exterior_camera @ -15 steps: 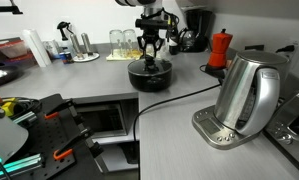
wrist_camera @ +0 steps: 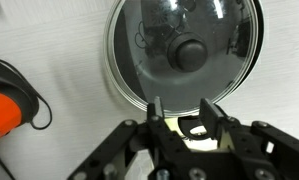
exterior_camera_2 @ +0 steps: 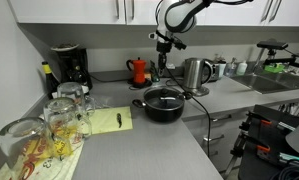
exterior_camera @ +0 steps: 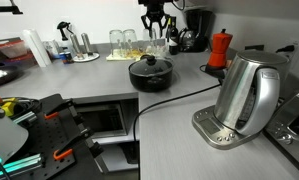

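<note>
A black pot [exterior_camera: 151, 76] stands on the counter with its glass lid [wrist_camera: 184, 50] resting on it. In the wrist view the lid's dark round knob [wrist_camera: 187, 53] lies beyond the fingertips, clear of them. My gripper [exterior_camera: 158, 22] hangs above the pot, with an open space between it and the lid. Its two fingertips [wrist_camera: 157, 106] stand apart in the wrist view, and a black pot handle shows past the gap. No held object can be made out between them, and how far the fingers are closed is unclear.
A red moka pot [exterior_camera_2: 139, 72] and a steel kettle [exterior_camera: 251, 95] stand on the counter. Upturned glasses [exterior_camera_2: 67, 118] rest on a yellowish cloth [exterior_camera_2: 107, 122]. A black cable [exterior_camera: 174, 98] crosses the counter near the pot; the front surface is clear.
My gripper has risen from the lid's knob to well above the pot. The pot and its lid have stayed in place.
</note>
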